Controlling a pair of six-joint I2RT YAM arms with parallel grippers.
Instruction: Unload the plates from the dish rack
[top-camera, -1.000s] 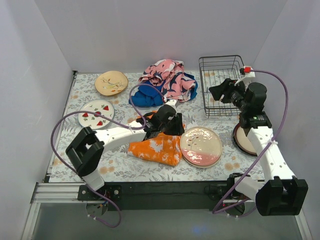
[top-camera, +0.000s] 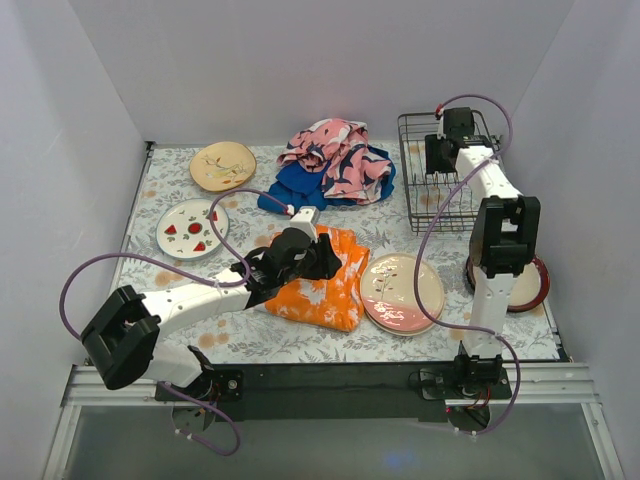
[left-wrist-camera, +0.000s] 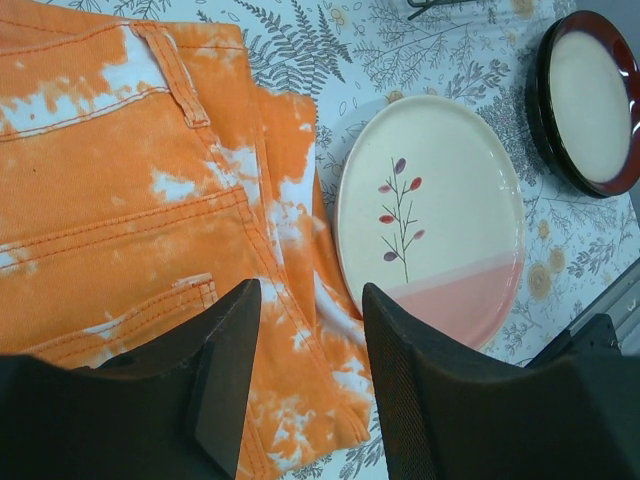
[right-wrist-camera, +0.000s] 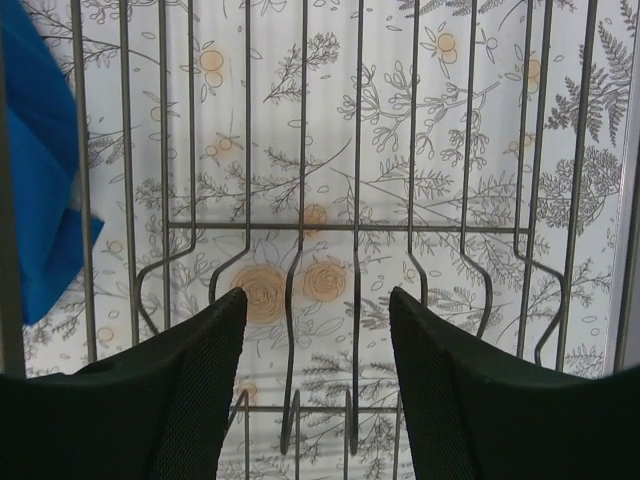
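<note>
The wire dish rack (top-camera: 412, 190) stands at the back right, and no plate shows between its bars in the right wrist view. Above the rack hangs my right gripper, part open, with only rack wires and tablecloth seen between its fingers. My left gripper hovers over the orange cloth, part open and empty. Right of that cloth lies a cream plate (left-wrist-camera: 425, 195) with a leaf sprig and pink edge, stacked on another. A strawberry plate (top-camera: 192, 228) and a yellow plate (top-camera: 223, 166) lie at the left. Brown-rimmed plates (left-wrist-camera: 602, 110) sit at the right, partly under my right arm.
An orange tie-dye cloth (top-camera: 318, 300) is spread mid-table. Behind it, a pink patterned cloth (top-camera: 340, 150) is heaped on a blue cloth (top-camera: 290, 190) beside the rack. Walls close the back and both sides.
My right gripper has moved left and back over the rack, its arm swinging inward over the brown-rimmed plates. My left gripper has drifted left, away from the cream plates. The plates have stayed put.
</note>
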